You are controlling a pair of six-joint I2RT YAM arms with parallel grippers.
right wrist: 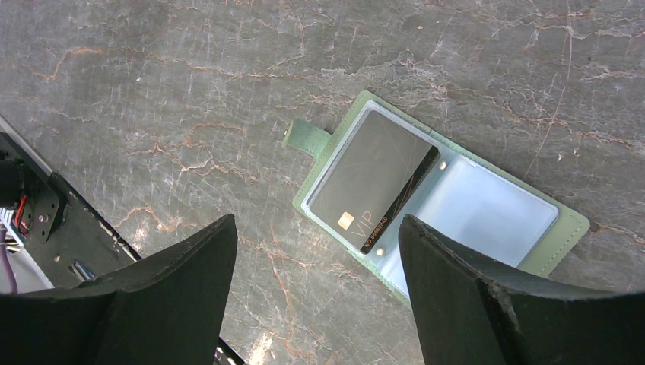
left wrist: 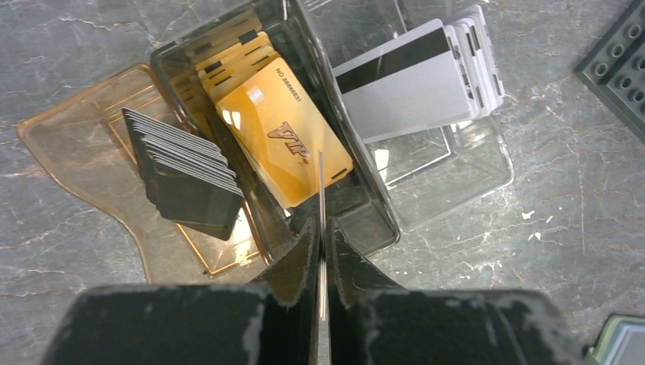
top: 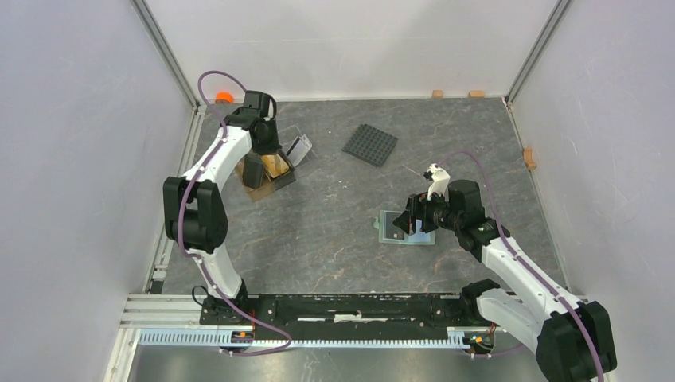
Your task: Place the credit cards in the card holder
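My left gripper is shut on a card, seen edge-on, above a dark clear case (left wrist: 363,209) of gold VIP cards (left wrist: 285,129). Black cards (left wrist: 190,186) lie left of them on an amber tray (left wrist: 84,129); white cards (left wrist: 403,84) lie right on a clear tray (left wrist: 464,167). The green card holder (right wrist: 561,236) lies at the table's lower right with a dark VIP card (right wrist: 365,167) in its left pocket; the right pocket looks empty. My right gripper stands open over the holder.
A dark studded mat (top: 369,145) lies at the back centre. An orange object (top: 224,97) sits at the back left. The middle of the grey table is clear. Walls bound both sides and the back.
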